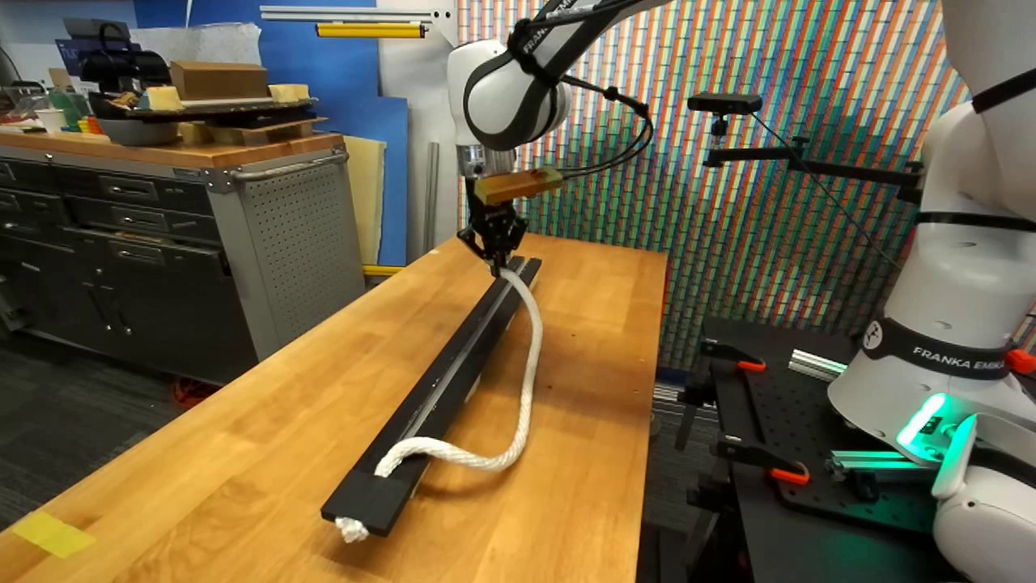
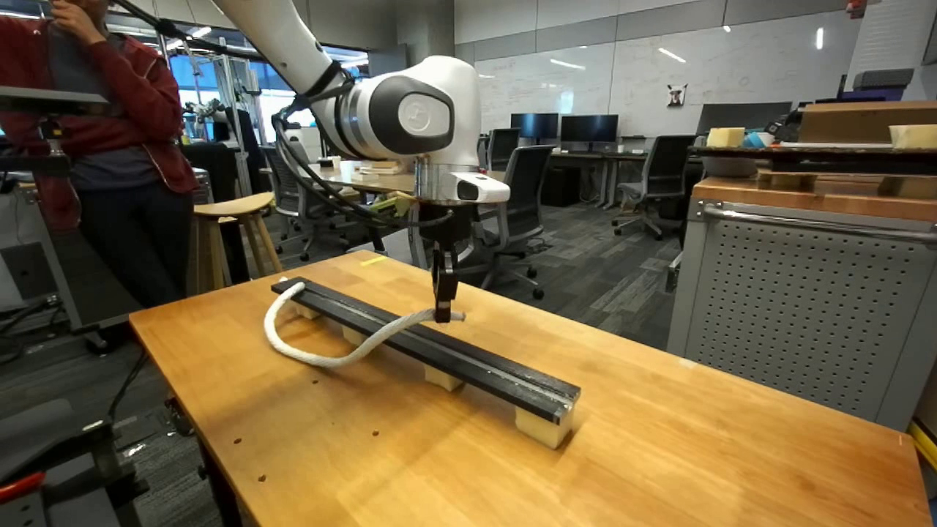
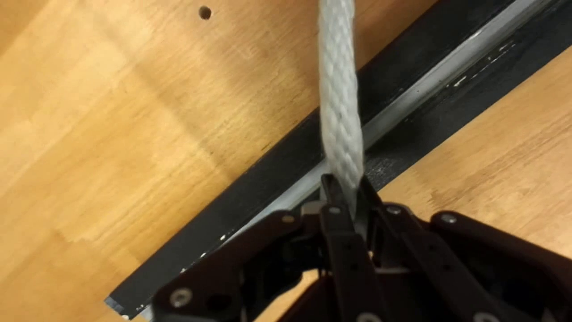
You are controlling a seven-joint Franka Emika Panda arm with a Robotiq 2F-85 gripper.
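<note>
A white braided rope (image 1: 534,361) has one end fixed at the near end of a long black bar (image 1: 380,497) with a pale groove (image 3: 394,115) along its top. From there it bows out over the table on the robot-base side. My gripper (image 1: 498,268) is shut on the rope close to its free end, toward the bar's far end. A short rope tail pokes out past the fingers (image 2: 443,303). In the wrist view, the rope (image 3: 338,91) runs up from between my gripper's fingertips (image 3: 328,188), crossing above the bar. The held stretch appears raised above the groove, not inside it.
Small pale blocks (image 2: 542,427) prop the bar above the wooden table (image 2: 351,457). The tabletop is clear on both sides. A tool cabinet (image 1: 291,248) stands beyond the table, and a person (image 2: 105,132) stands beyond one end.
</note>
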